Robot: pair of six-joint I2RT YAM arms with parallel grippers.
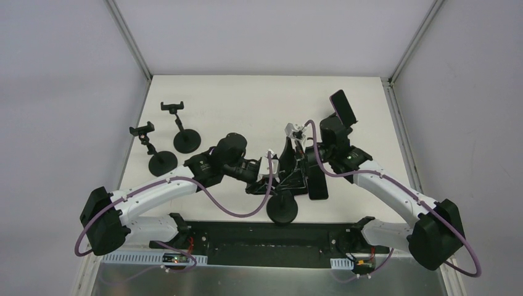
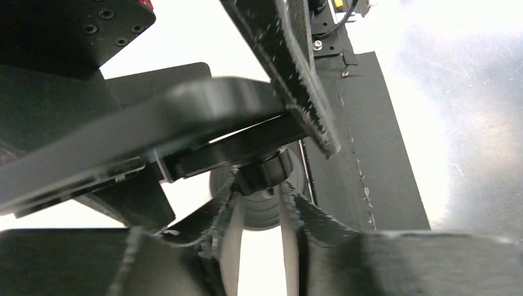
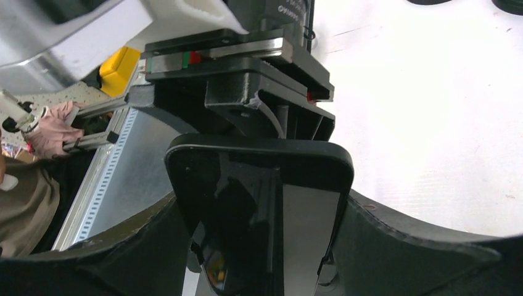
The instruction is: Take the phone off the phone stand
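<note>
My two grippers meet over a phone stand near the front middle of the table, its round base (image 1: 282, 209) showing below them. My right gripper is shut on the phone (image 3: 256, 185), whose glossy dark face fills the lower middle of the right wrist view. My left gripper is at the stand's neck (image 2: 262, 172), beneath the holder. Its fingertips are blurred and part open, and I cannot tell whether they touch the stand. In the top view the arms hide much of the phone and holder.
Two empty phone stands (image 1: 162, 161) stand at the left. A dark phone (image 1: 317, 185) lies right of the middle stand, and another stand holds a tilted phone (image 1: 343, 106) at the back right. The back middle of the table is clear.
</note>
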